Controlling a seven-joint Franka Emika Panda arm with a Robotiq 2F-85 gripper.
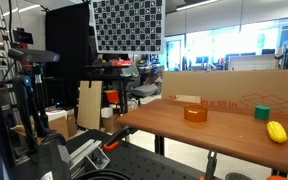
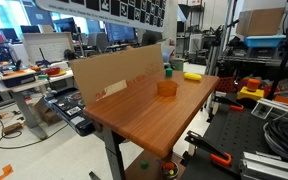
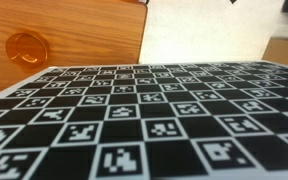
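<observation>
A black-and-white patterned calibration board (image 3: 134, 112) fills most of the wrist view, just in front of the camera. Its flat face also hangs high in exterior view 1, as a checkered board (image 1: 129, 28). No gripper fingers can be made out in any view, so what holds the board is hidden. On the wooden table (image 1: 159, 121) sits a round orange bowl (image 1: 195, 113), which shows from above in the wrist view. A yellow object (image 1: 276, 132) lies near the table's right end, with a green cup (image 1: 262, 112) standing behind it.
Along the table's far side stands a long cardboard panel (image 2: 114, 75). Bare tabletop (image 2: 149, 115) surrounds the bowl. A black platform with cables (image 2: 249, 130) adjoins the table in exterior view 2.
</observation>
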